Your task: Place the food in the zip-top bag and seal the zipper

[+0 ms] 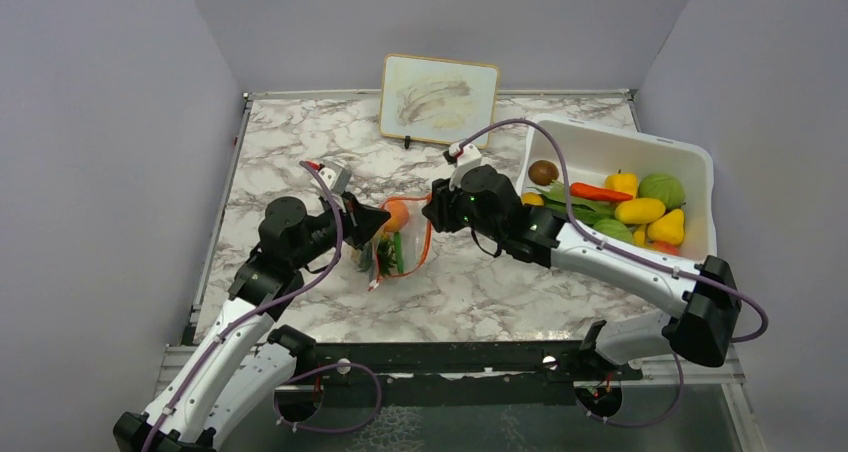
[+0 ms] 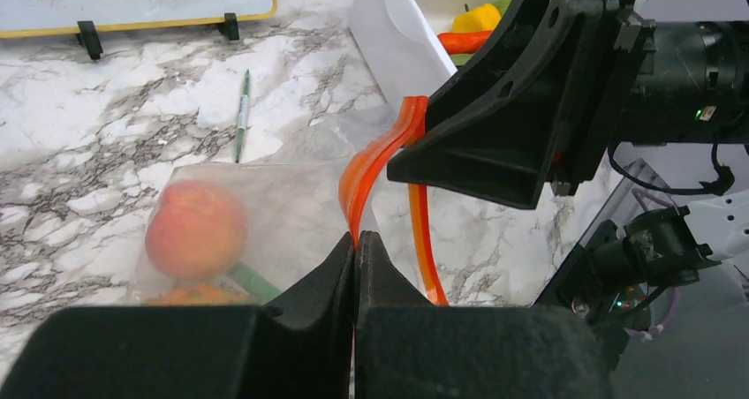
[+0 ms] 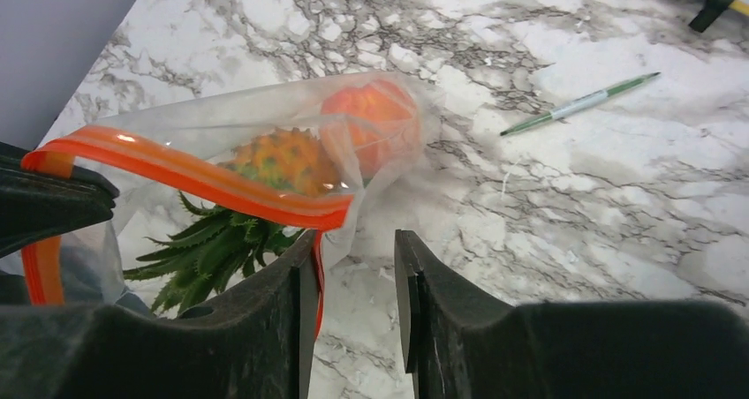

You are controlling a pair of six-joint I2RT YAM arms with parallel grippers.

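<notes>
The clear zip top bag with an orange rim stands mouth-open between the grippers. Inside are a peach and a toy pineapple, whose green leaves point toward the mouth. My left gripper is shut on the rim at one side of the mouth; the orange strip runs in between its fingertips. On the opposite side, my right gripper has its fingers apart, and the bag's edge lies along one of its fingers.
At the right stands a white bin with several toy fruits and vegetables. A green pen lies beyond the bag. The whiteboard leans at the back. Marble tabletop in front is bare.
</notes>
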